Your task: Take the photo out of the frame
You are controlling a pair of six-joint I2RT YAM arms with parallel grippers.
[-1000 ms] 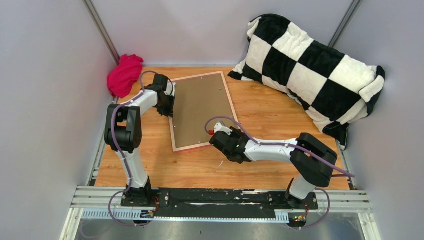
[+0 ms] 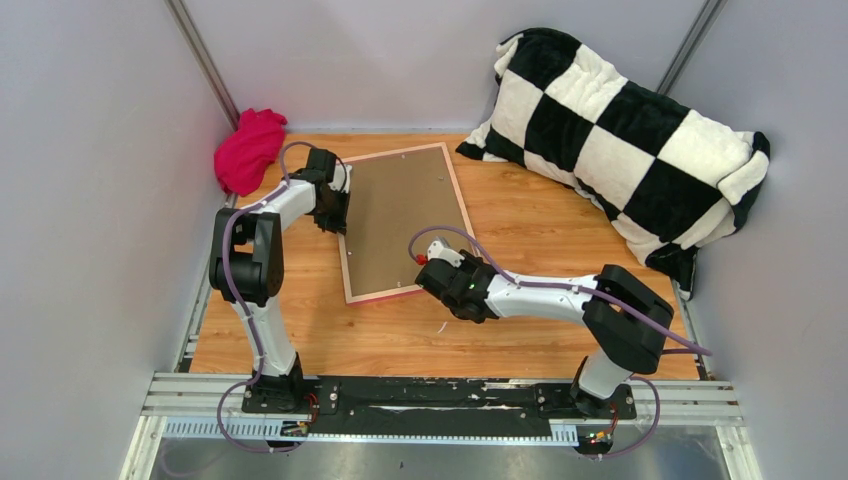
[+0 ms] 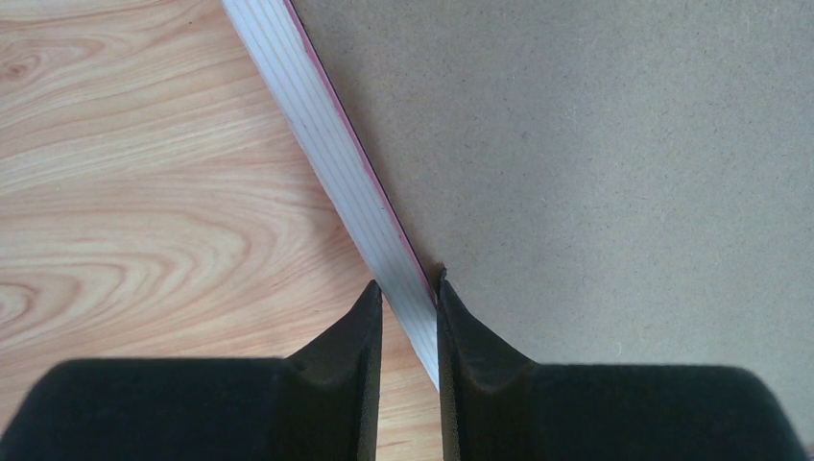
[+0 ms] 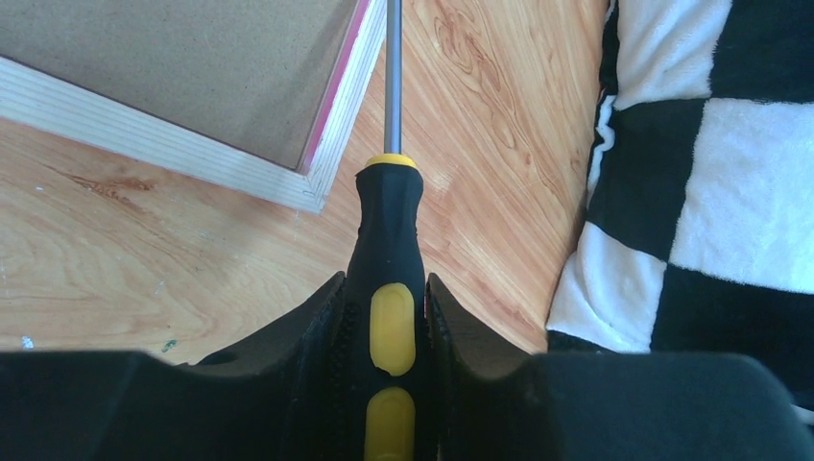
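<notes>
The picture frame lies back up on the wooden table, its brown backing board inside a pale rim with a pink edge. My left gripper is shut on the frame's left rim. My right gripper is shut on the black-and-yellow handle of a screwdriver; its steel shaft points forward beside the frame's near right corner, its tip out of the right wrist view. Small metal fasteners dot the backing in the top view.
A checkered pillow fills the back right of the table, and a pink cloth lies at the back left. Bare wood is free right of the frame and along the front.
The right arm has shifted very slightly at the frame's near right corner. The left arm and the frame look unchanged.
</notes>
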